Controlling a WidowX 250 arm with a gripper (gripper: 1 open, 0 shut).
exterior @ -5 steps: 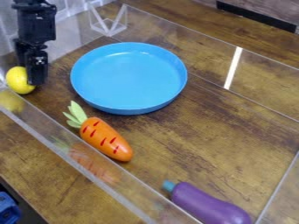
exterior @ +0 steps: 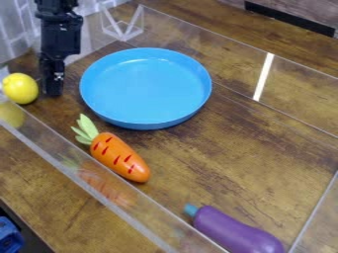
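At the top left, the black gripper (exterior: 53, 75) reaches down toward the wooden table, its tips just right of and above a yellow round object (exterior: 20, 88), which rests by the clear wall. I see nothing held between the fingers; whether they are shut is hard to make out at this size. A blue plate (exterior: 145, 87) lies to the gripper's right. Below the plate is an orange toy carrot (exterior: 119, 155) with pale green leaves, and a purple toy eggplant (exterior: 235, 228) lies at the bottom right.
Clear panels (exterior: 145, 205) border the work area. The right half of the wooden table is open between plate and eggplant. A small blue object (exterior: 7, 236) shows at the lower left edge, outside the panel.
The gripper has shifted a little to the right. The yellow object moved slightly left since about a second ago.
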